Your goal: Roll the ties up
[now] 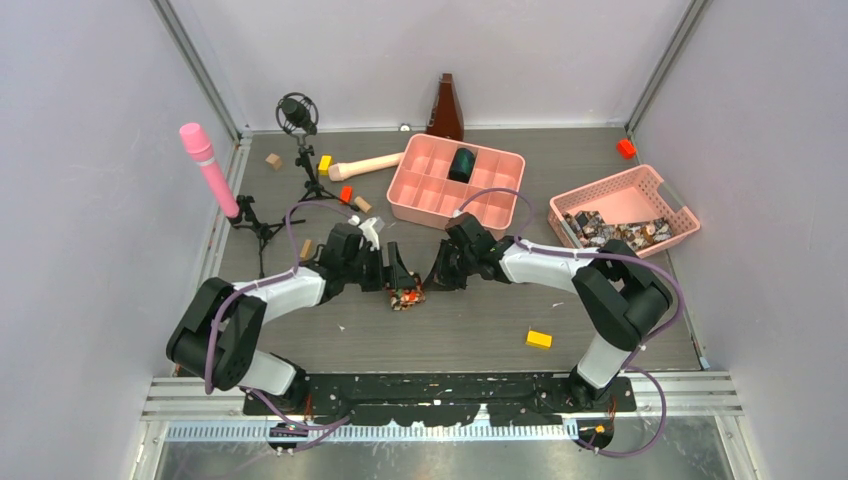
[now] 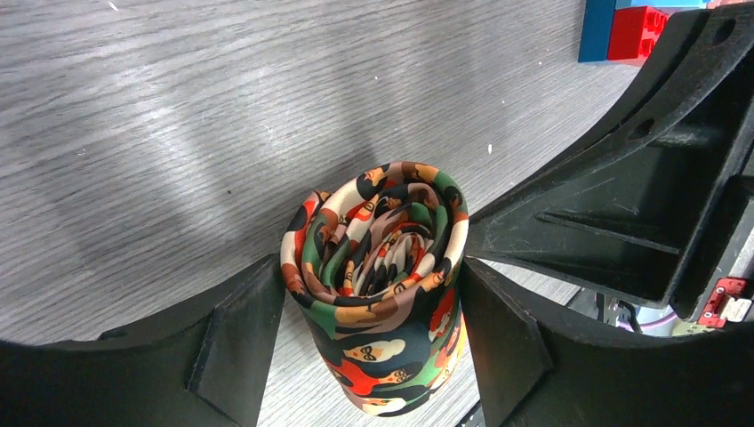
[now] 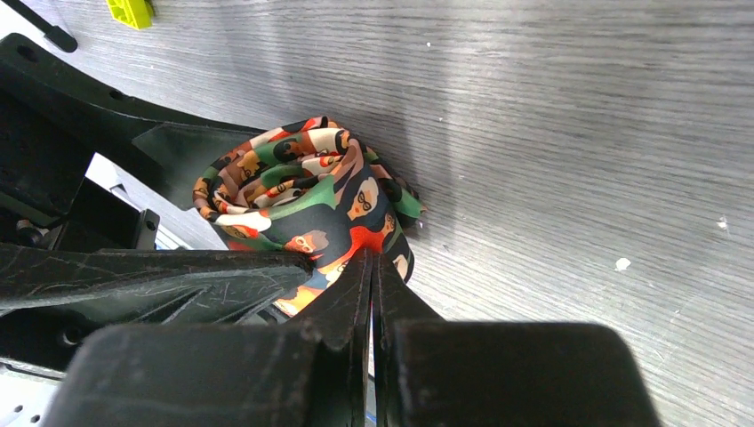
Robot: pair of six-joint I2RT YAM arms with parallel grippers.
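Note:
A patterned tie [image 2: 382, 329] in green, tan, red and black stands on the table as a coiled roll, its spiral top uppermost in the left wrist view. My left gripper straddles it, fingers [image 2: 222, 342] close against both sides; how firmly they press cannot be told. In the right wrist view, my right gripper is shut, with its tips on the roll's outer layer, apparently pinching its cloth. A loose bit of the tie [image 3: 402, 200] sticks out beyond the coil. From above, the roll [image 1: 406, 298] shows between both grippers.
An orange-pink basket [image 1: 680, 215] at right holds several patterned bundles. Behind the grippers stands a pink divided box [image 1: 415, 185]. A yellow block [image 1: 539, 340] sits near the front right; tripods and blocks crowd the back left. The table's front middle is clear.

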